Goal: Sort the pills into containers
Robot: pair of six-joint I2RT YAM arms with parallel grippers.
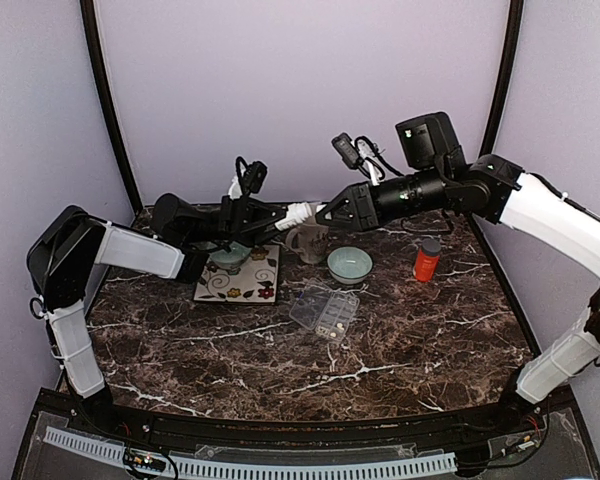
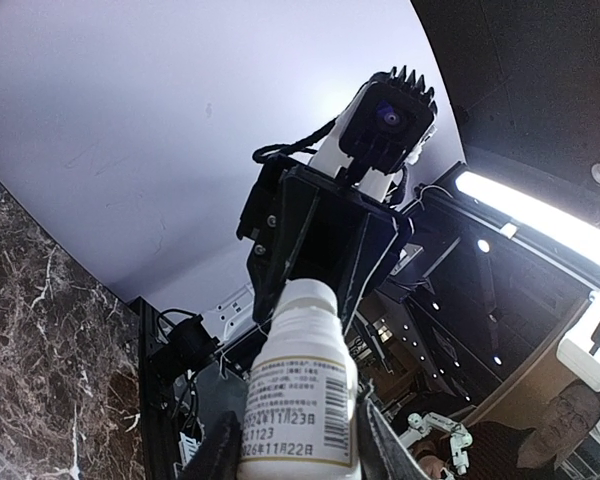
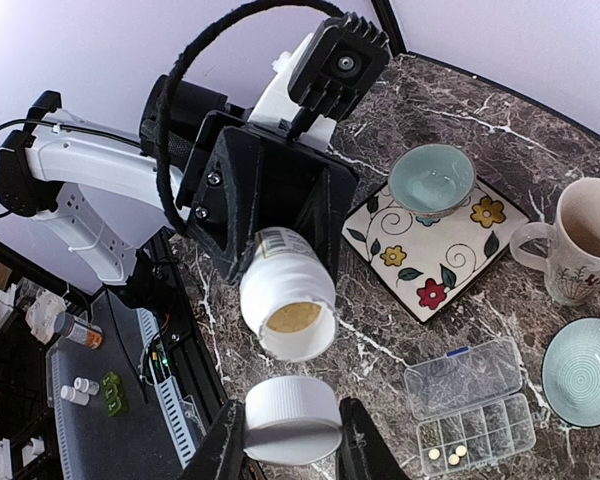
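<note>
Above the table, my left gripper (image 1: 288,220) is shut on a white pill bottle (image 3: 280,283), whose printed label (image 2: 295,410) faces the left wrist camera. The bottle's mouth is uncapped and tilted toward my right gripper (image 1: 330,213), showing a tan inside in the right wrist view. Shut between the right fingers is a white cap (image 3: 292,405). A narrow gap separates cap and mouth in the right wrist view. On the table lies a clear pill box (image 1: 325,312) with its lid open. A few pale pills (image 3: 452,455) sit in its front compartments.
A pale green bowl (image 1: 350,264) and a mug (image 1: 308,243) stand behind the box. Another bowl (image 3: 432,180) rests on a flowered board (image 1: 235,292) at left. An orange-red bottle (image 1: 427,262) stands at right. The table's front is clear.
</note>
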